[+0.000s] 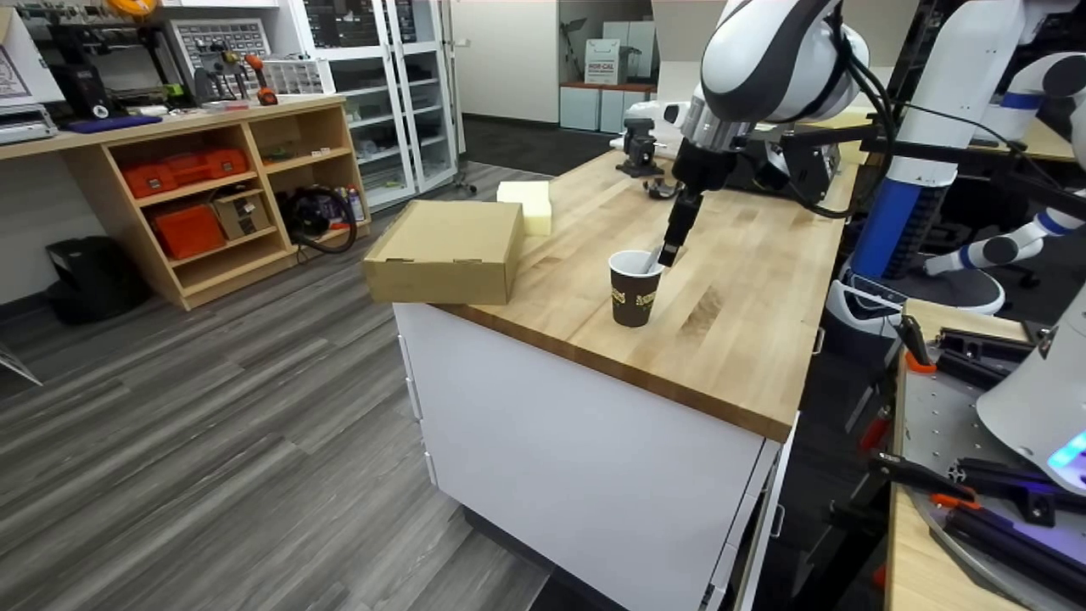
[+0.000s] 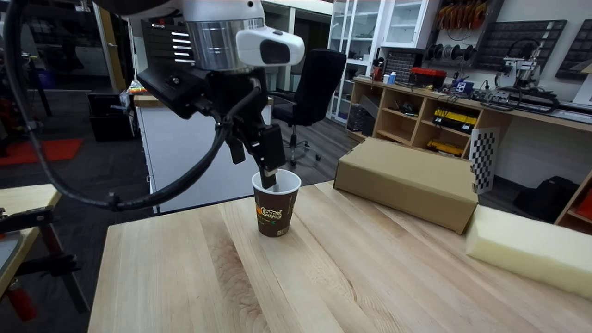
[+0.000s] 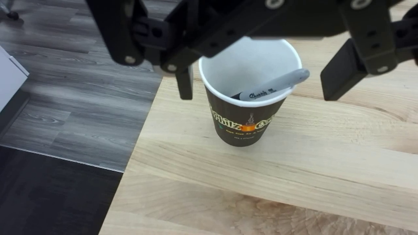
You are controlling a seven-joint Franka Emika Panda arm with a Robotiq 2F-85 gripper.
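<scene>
A dark brown paper coffee cup (image 3: 243,121) with a white rim stands upright on the wooden tabletop (image 1: 748,336). Inside it leans a grey marker (image 3: 270,86), its end poking just past the rim in the wrist view. My gripper is open, with its fingers wide apart to either side of the cup's mouth in that view. Nothing is held between the fingers. From exterior view 2, one finger (image 2: 268,180) appears in front of the cup's (image 2: 274,213) opening; whether it touches the rim I cannot tell.
A closed cardboard box (image 2: 405,177) lies at the table's edge, with a pale yellow foam block (image 2: 533,249) beside it. A black device (image 1: 639,148) stands farther back on the table. Bare wood surrounds the cup, and the table edge is close by.
</scene>
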